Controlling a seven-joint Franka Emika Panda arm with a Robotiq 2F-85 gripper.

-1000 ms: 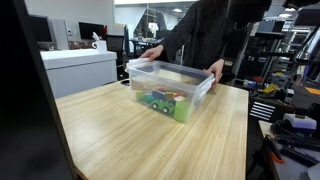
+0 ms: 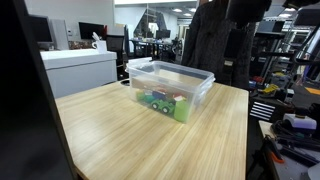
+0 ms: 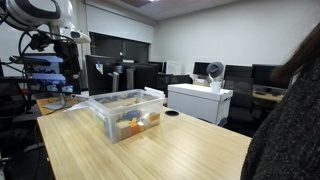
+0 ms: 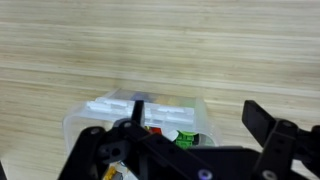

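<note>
A clear plastic bin [image 2: 196,92] stands on the wooden table, with colourful toys [image 2: 163,102], green and red among them, showing through its wall. The same bin [image 3: 110,118] appears in exterior view 2, its contents blurred by the plastic. My gripper looks down from above in the wrist view, its two black fingers spread apart and nothing between them. Beneath it lies part of the bin [image 4: 100,106]. The gripper's body covers much of the bin's inside, leaving only bits of red, green and orange visible.
Bare wooden table [image 2: 120,130] lies in front of the bin and to its left in exterior view 1. A person in dark clothes [image 2: 210,45] stands behind the bin. A white cabinet [image 3: 195,102] stands past the table's far side.
A second ago the person's hands were at the bin's two sides. The hands have since come away, and the bin stays in the same place.
</note>
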